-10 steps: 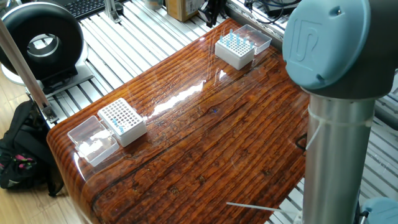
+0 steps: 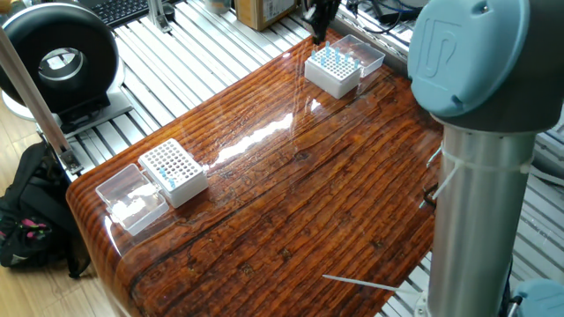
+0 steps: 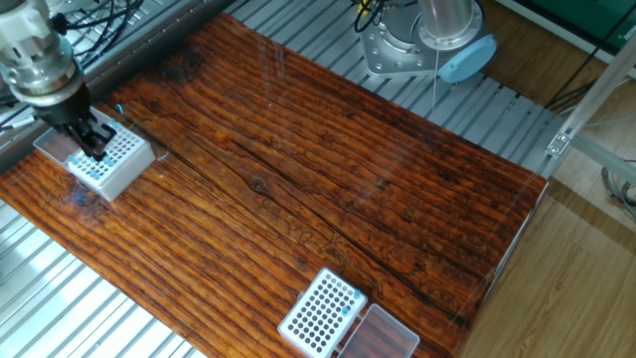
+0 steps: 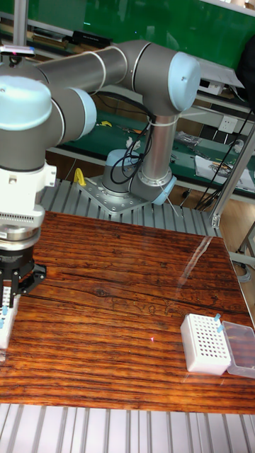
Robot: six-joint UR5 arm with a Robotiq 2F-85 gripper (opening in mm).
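One white tip rack (image 2: 333, 77) sits at the far end of the table, with several blue tips (image 2: 328, 49) standing up out of its holes. Right above that rack hangs my black gripper (image 3: 96, 144), pointing down and covering part of the holes. Its fingertips are dark and small in each view, so whether they are apart or together, or hold a tip, does not show clearly. A second white rack (image 2: 174, 173) stands near the opposite end, mostly empty holes with a few blue tips (image 3: 352, 301) at one side.
Clear hinged lids lie open beside the racks, one by the near rack (image 2: 132, 199) and one by the far rack (image 2: 359, 53). Bare wooden table (image 3: 268, 189) stretches between the two racks. The robot's base (image 4: 113, 197) stands on the slatted metal deck.
My gripper has shifted right in exterior view 1, from beside the far rack to just above its corner, and sits slightly lower. The racks and lids have not moved.
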